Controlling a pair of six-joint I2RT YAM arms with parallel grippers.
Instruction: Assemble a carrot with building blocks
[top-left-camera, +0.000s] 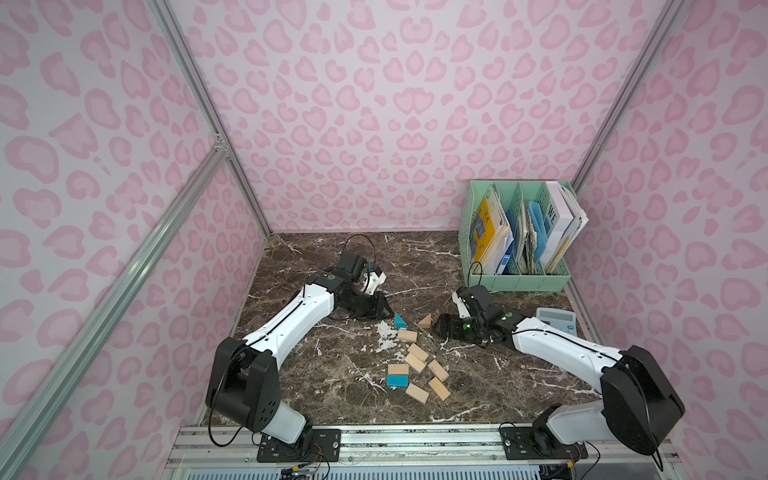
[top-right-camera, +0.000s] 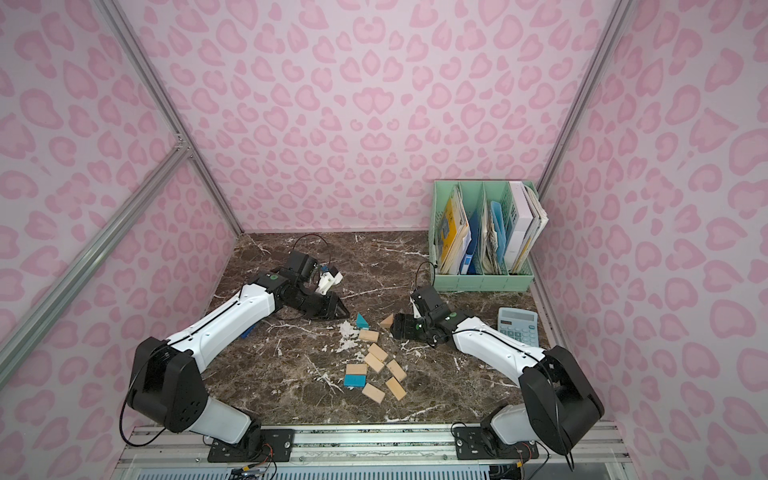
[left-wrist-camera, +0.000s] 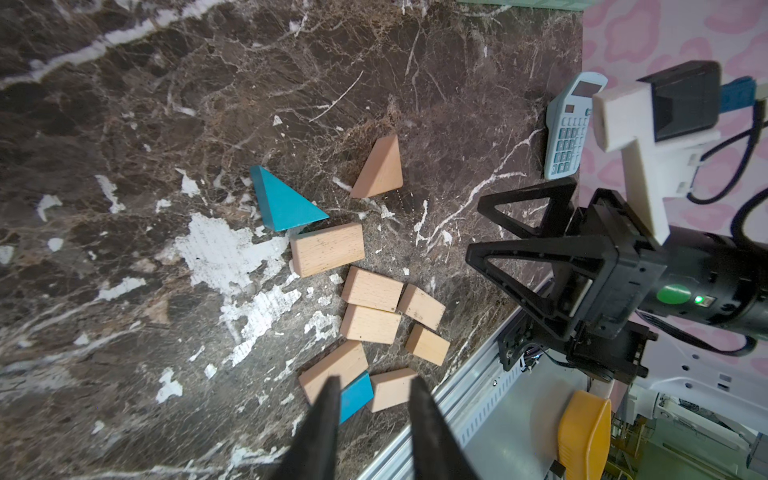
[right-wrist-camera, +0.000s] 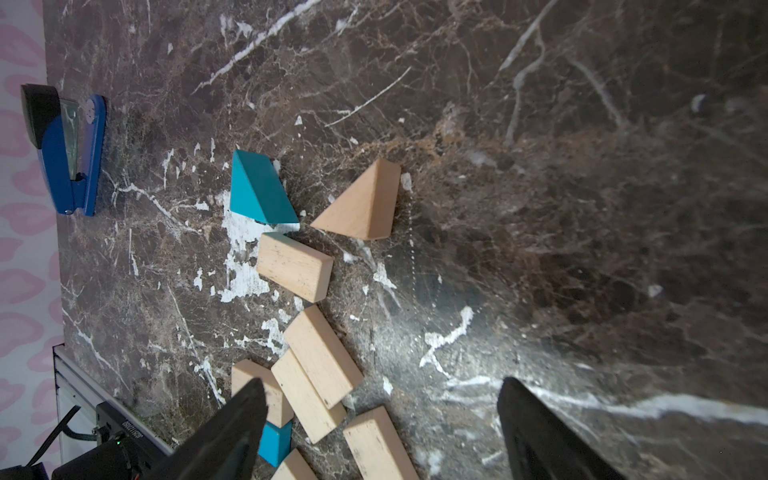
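A blue triangular block (left-wrist-camera: 281, 201) lies on the marble table by my left gripper (top-left-camera: 387, 307). Close to its right is a tan triangular block (right-wrist-camera: 368, 200), just short of my right gripper (top-left-camera: 442, 325). A wooden brick (left-wrist-camera: 328, 249) lies at the blue triangle's near end. Further toward the front edge are several more wooden bricks (right-wrist-camera: 322, 352), and a blue brick (top-left-camera: 397, 381) set against a wooden one. Both grippers are open with nothing between their fingers; the left one's gap is the narrower in the wrist views.
At the back right stands a green file holder (top-left-camera: 520, 282) full of papers. A calculator (top-right-camera: 518, 325) lies at the right edge and a blue stapler-like object (right-wrist-camera: 73, 152) on the left side. Bare tabletop extends behind the blocks.
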